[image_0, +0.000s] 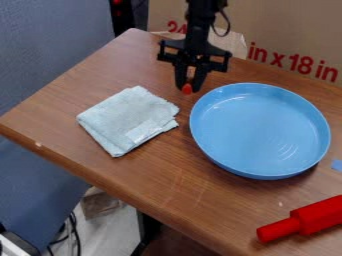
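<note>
The black robot gripper (187, 78) hangs at the back of the wooden table, its tip low over a small red object (187, 88); whether it grips that object is unclear. A folded pale grey cloth (126, 121) lies to the front left of it. A large blue plate (259, 130) is to its right.
A red cylinder (305, 218), like a rolling pin, lies at the front right. Cardboard (287, 40) stands along the back. The table's left part (80, 150) and back left are bare.
</note>
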